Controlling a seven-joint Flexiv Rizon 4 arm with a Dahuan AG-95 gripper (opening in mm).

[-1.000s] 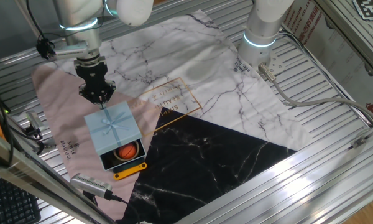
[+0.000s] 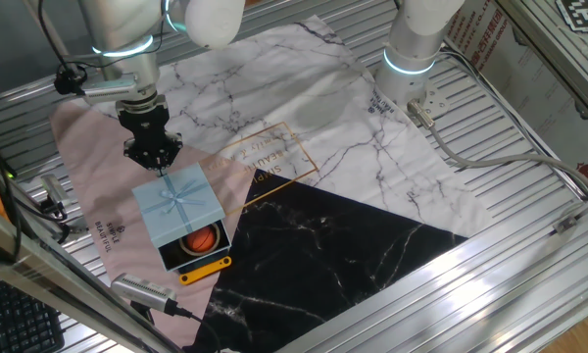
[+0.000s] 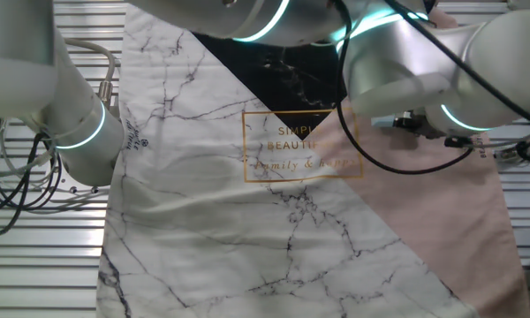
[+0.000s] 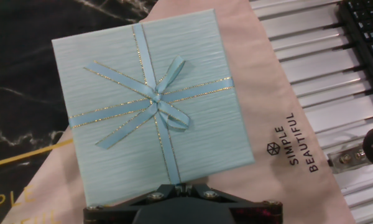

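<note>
A light blue square lid (image 2: 181, 201) with a ribbon bow lies over most of an open box (image 2: 198, 261) in exterior view 1. The box's front part is uncovered, and an orange ball (image 2: 203, 238) shows inside a round rim there. At the lid's back edge stands my gripper (image 2: 162, 167), pointing down with its fingers together. The wrist view has the lid (image 4: 149, 106) filling the middle, its near edge right by my fingertips (image 4: 184, 189). Nothing shows between them; whether they touch the lid is hard to tell. Exterior view 2 shows only a small light blue part of the box, beside my gripper.
A yellow bar (image 2: 206, 271) lies against the box's front. Nearby on the pink cloth area is a grey device (image 2: 143, 292) with a cable. My arm's base (image 2: 408, 71) stands at the back right. The marble-patterned cloth (image 2: 304, 98) is mostly clear.
My gripper has shifted slightly toward the front in exterior view 1, and the lid has slid a little the same way over the box. The ball and yellow bar look about unmoved.
</note>
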